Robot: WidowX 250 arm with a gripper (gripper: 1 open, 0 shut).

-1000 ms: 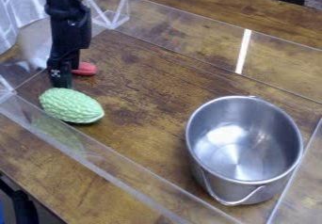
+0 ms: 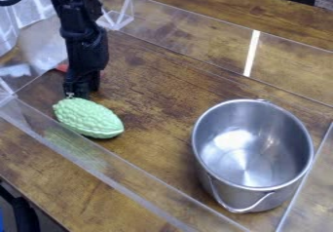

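Note:
My black gripper [image 2: 81,85] is low over the left side of the wooden surface, just behind a pale green bumpy gourd-like object [image 2: 88,118], which lies on its side at the front left. A small red object [image 2: 62,66] is mostly hidden behind the gripper. I cannot tell whether the fingers are open or shut, or whether anything is between them. A steel pot [image 2: 251,153] with a wire handle stands at the right.
Clear plastic walls [image 2: 196,192] border the area on several sides. The middle of the wooden surface [image 2: 176,99] is free. A white strip [image 2: 251,53] is at the back right.
My gripper has moved a little to the right, now covering more of the red object. The green object has shifted and turned, its right end now nearer the front.

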